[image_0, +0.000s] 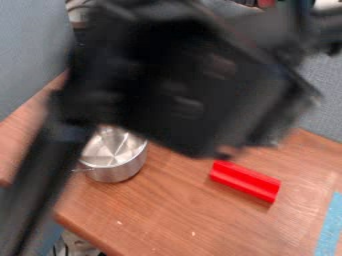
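Observation:
The black robot arm looms large and blurred across the upper middle of the camera view, close to the lens. I cannot make out its gripper's fingers or anything between them. A steel pot (118, 162) with side handles stands on the wooden table at the left, its upper part hidden behind the arm. A red cylinder (245, 182) lies on the table at the right, below the arm.
The wooden table (160, 220) is bare in the lower middle. Grey padded walls (34, 50) border it at the back and left. A blue tape strip (329, 225) lies at the right edge.

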